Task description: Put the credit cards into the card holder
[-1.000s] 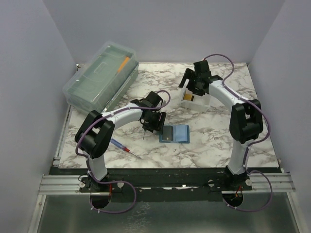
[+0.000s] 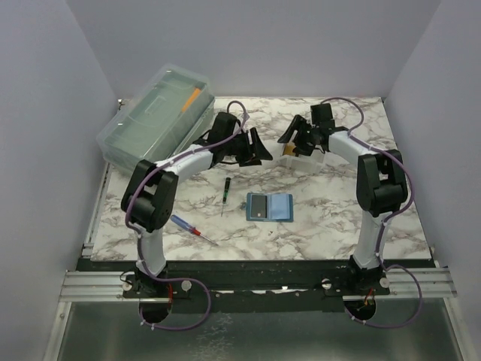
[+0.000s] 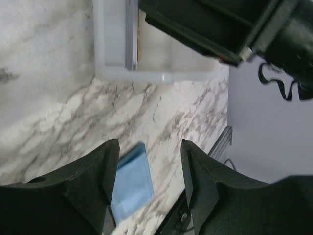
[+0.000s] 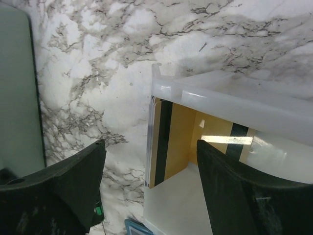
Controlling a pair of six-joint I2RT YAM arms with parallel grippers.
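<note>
Gold cards with a black stripe (image 4: 176,139) stand on edge against one wall of a translucent white box (image 2: 304,165); another gold card (image 4: 213,128) rests inside it. My right gripper hangs over that box, its fingers parted, the standing cards visible between them but apparently untouched. To the box's left is my left gripper, also open and empty, with the box's wall and a dark card edge (image 3: 129,36) ahead of it. The card holder (image 2: 280,207), blue with a dark left half, lies open on the table in front of the box.
A large clear-lidded green case (image 2: 146,128) occupies the back left. A blue-red screwdriver (image 2: 188,227) and a thin dark-green one (image 2: 226,188) lie left of the holder. Marble table right of the holder is free.
My left gripper has moved from beside the holder back toward the white box. The right gripper has come lower over the box. The holder has not moved.
</note>
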